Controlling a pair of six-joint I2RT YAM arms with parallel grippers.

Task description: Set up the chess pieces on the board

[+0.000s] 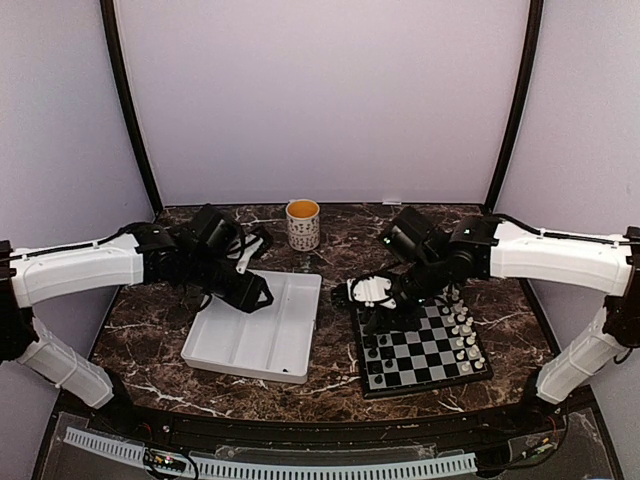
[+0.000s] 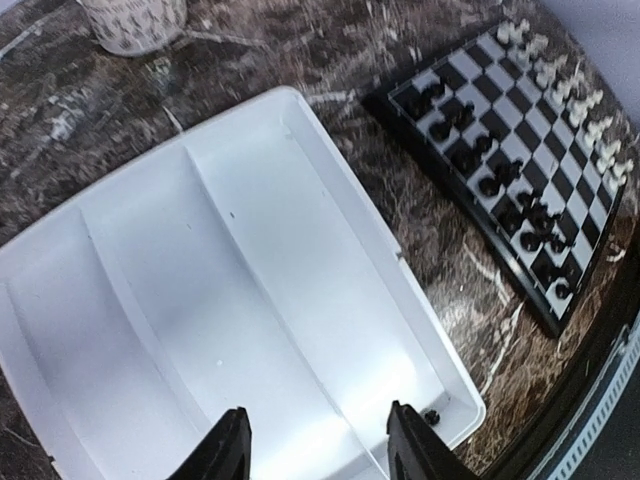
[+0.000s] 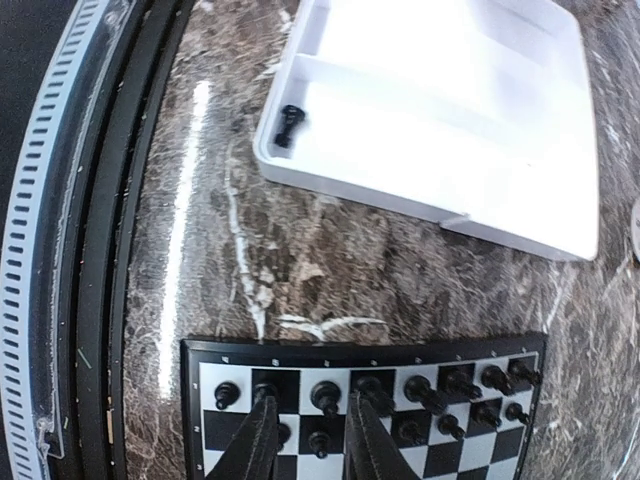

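Note:
The chessboard [image 1: 430, 378] lies at the right of the table. Black pieces [image 3: 325, 397] stand along its side nearest the tray, and white pieces [image 1: 466, 342] line the opposite side. One black piece [image 2: 432, 416] lies in a front corner of the white tray [image 2: 395, 245]. Over the tray, my left gripper is open, with a wide gap between its fingers. My right gripper hangs above the black side of the board, its fingers part open. Black pieces on the board show behind that gap. The right arm hides part of the board in the top view.
A patterned cup [image 1: 303, 228] with an orange inside stands at the back, behind the tray. Bare marble tabletop [image 1: 335, 350] separates tray from board. A dark rail with a pale ruled strip [image 1: 270, 465] runs along the front edge.

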